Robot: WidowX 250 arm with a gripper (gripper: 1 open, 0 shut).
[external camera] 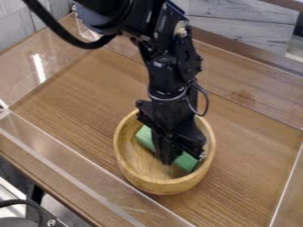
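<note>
A black robot arm reaches down from the top, its gripper (175, 145) inside a wooden bowl (148, 177) near the middle of the table. A green object (186, 161) lies in the bowl, partly covered by the gripper, showing on both sides of the fingers. The fingertips are dark and overlap the green object; whether anything is between them cannot be seen.
The wooden tabletop (71, 106) is clear to the left, behind and to the right of the bowl. Cables hang at the lower left, and a pale wall stands at the back.
</note>
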